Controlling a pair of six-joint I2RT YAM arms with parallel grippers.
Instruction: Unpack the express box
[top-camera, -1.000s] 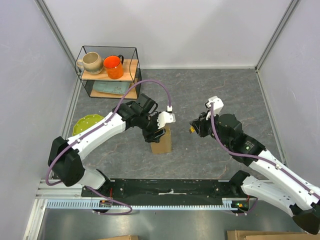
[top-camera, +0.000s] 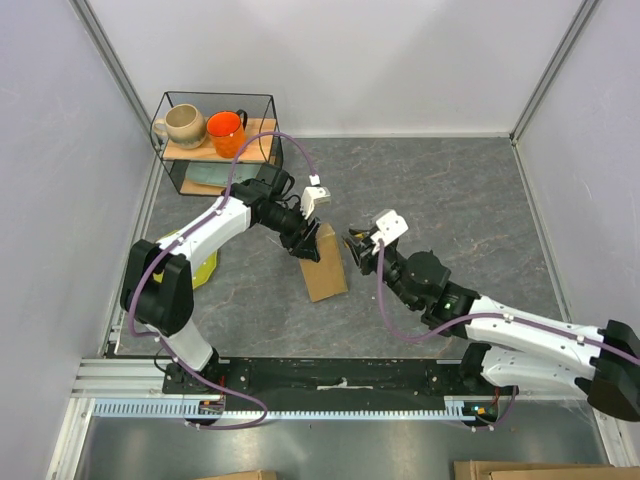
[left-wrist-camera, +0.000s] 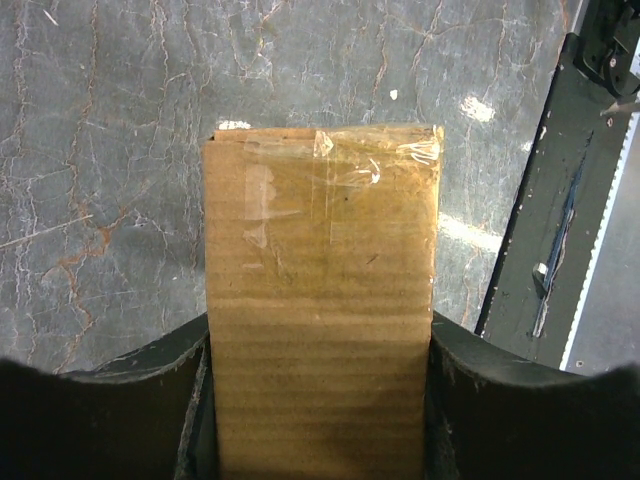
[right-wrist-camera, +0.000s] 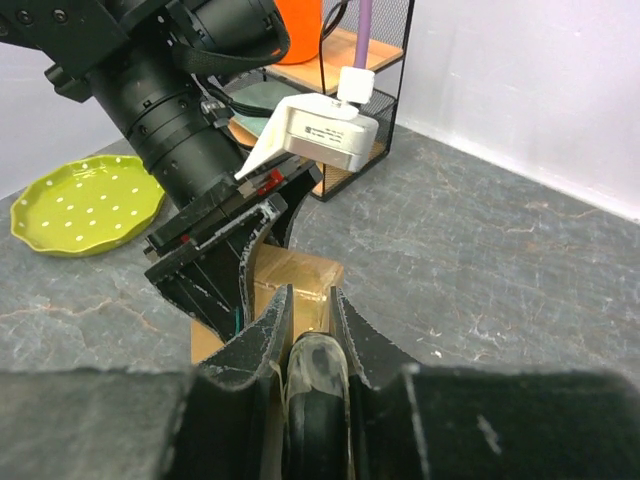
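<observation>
A tall brown cardboard box (top-camera: 325, 277) stands tilted near the middle of the floor, clear tape (left-wrist-camera: 345, 165) over its top end. My left gripper is shut on it, one finger pressed to each side. To the right of the box, and apart from it in the top view, my right gripper is shut on a slim dark tool (right-wrist-camera: 318, 385). A yellow bit (top-camera: 358, 236) shows at that gripper's tip from above; the tool's far end is hidden in the right wrist view. The box's contents cannot be seen.
A wire shelf (top-camera: 215, 160) at the back left bears a beige mug (top-camera: 184, 127) and an orange mug (top-camera: 226, 134). A yellow-green dotted plate (right-wrist-camera: 88, 203) lies on the left, partly behind the left arm. The right back floor is clear.
My right gripper has moved left toward the box with the tool. The left arm has shifted toward the back, and the box in its grip has turned and tilted more.
</observation>
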